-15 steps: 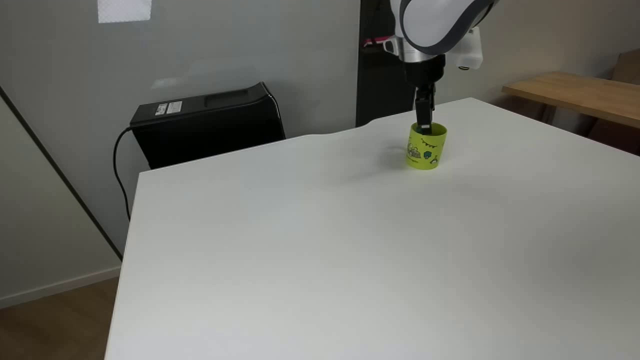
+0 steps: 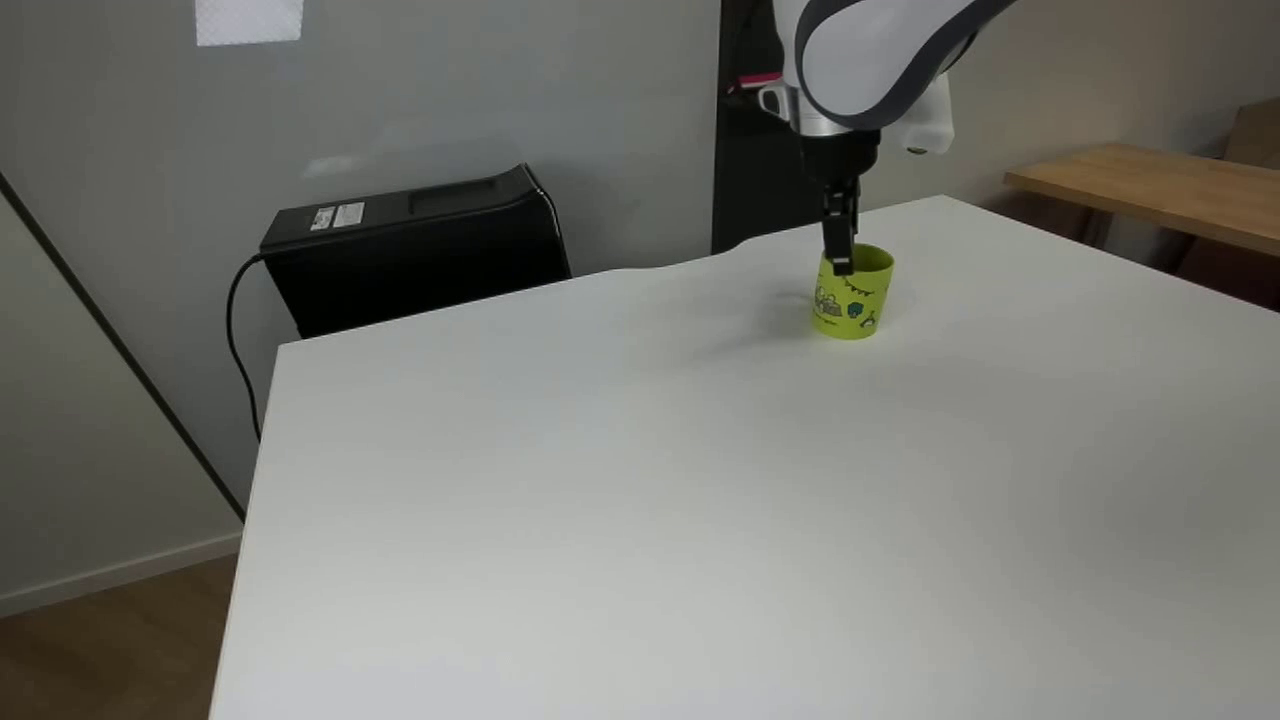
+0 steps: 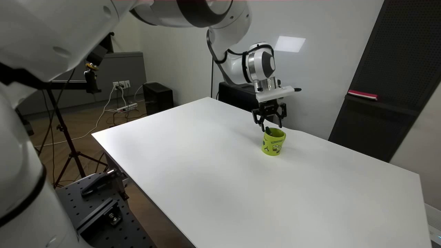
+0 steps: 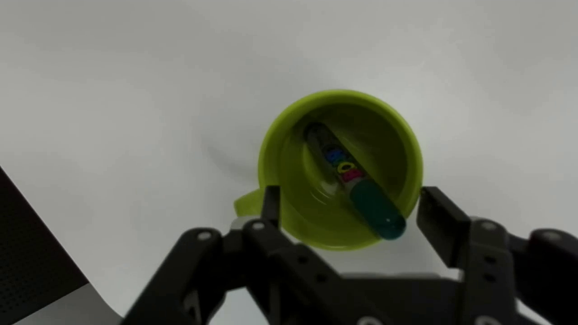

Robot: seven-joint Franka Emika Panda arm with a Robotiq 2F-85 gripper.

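A lime-green cup (image 2: 853,300) with printed pictures and a side handle (image 4: 249,203) stands upright on the white table. Inside it leans a marker (image 4: 347,168) with a dark green end, which rests over the rim at lower right in the wrist view. My gripper hangs above the cup, pointing down, its fingers apart and nothing gripped between them. One finger (image 4: 272,206) overlaps the cup's left side near the handle; the other finger (image 4: 436,216) is by the right rim. In exterior view 2 the fingertips of the gripper (image 3: 271,126) are just above the cup.
Most of the white table (image 3: 231,186) is bare, toward the front and both sides. The cup is near the table's back edge. A black box (image 2: 414,246) stands beyond that edge, and a dark cabinet (image 3: 380,107) stands behind to the right.
In exterior view 1 my gripper has shifted slightly left and down. Its near finger, earlier within the cup's opening, now overlaps the outside of the rim. The cup has not moved.
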